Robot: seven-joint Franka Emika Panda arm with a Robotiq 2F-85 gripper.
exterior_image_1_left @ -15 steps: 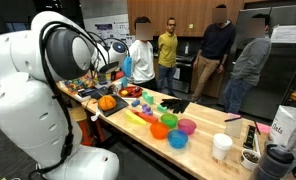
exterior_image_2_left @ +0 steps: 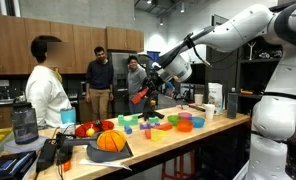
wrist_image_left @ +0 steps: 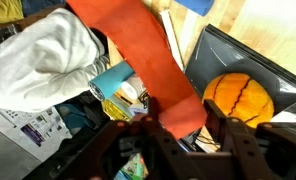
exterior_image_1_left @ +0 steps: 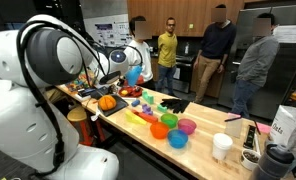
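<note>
A long flat red-orange piece point(wrist_image_left: 148, 55) runs down the wrist view, and its near end sits between the fingers of my gripper, which is shut on it. It looks like cloth or soft plastic; I cannot tell which. In exterior view 2 the red piece point(exterior_image_2_left: 140, 97) hangs from the raised arm above the table. In the wrist view an orange ball point(wrist_image_left: 243, 97) with dark lines lies in a black tray point(wrist_image_left: 213, 50) to the right of the gripper. The same ball point(exterior_image_1_left: 107, 103) shows near the arm in exterior view 1.
Green point(exterior_image_1_left: 169, 120), orange, pink and blue point(exterior_image_1_left: 178, 139) bowls stand mid-table. A white cup point(exterior_image_1_left: 221, 146) and dark cups point(exterior_image_1_left: 274, 160) are at the right end. A red bowl point(exterior_image_2_left: 86, 130) holds small items. Several people stand behind the table. Clear tabletop lies beyond the bowls.
In exterior view 1 the arm's front end has moved right and somewhat lower over the last second. The table items have stayed in place.
</note>
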